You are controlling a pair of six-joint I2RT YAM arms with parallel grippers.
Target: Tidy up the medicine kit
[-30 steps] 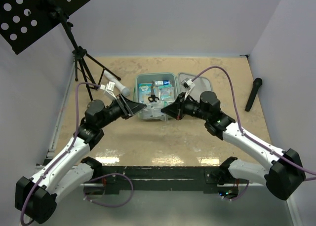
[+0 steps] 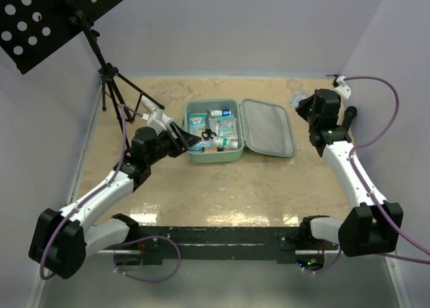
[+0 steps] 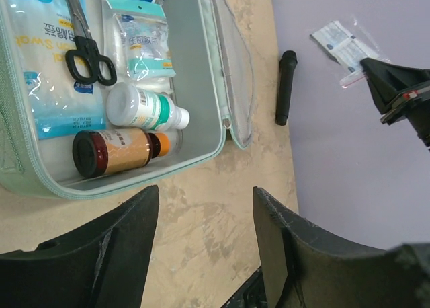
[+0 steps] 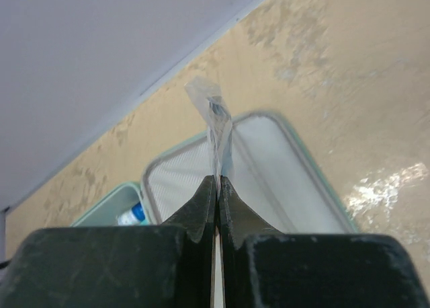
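The mint-green medicine kit (image 2: 232, 156) lies unzipped at the middle of the table, its lid (image 2: 269, 128) spread flat to the right. Inside are black scissors (image 3: 85, 49), a white bottle (image 3: 138, 108), a brown bottle (image 3: 111, 150) with an orange cap, and plastic packets such as a blue-and-white one (image 3: 57, 113). My left gripper is open near the kit's front left, nothing between its fingers. Up at the right wall side, my right gripper is shut on a clear plastic packet (image 4: 218, 126), pinched by its edge; white contents (image 3: 344, 46) show in it.
A black microphone-like object (image 2: 349, 118) lies at the table's right edge. At the left stands a black tripod (image 2: 111, 76) with a white cylinder (image 2: 152, 103) close by. The front of the table is bare.
My right gripper has carried the clear packet from over the kit, across the lid, to the far right. The left gripper has shifted only slightly near the kit's left side.
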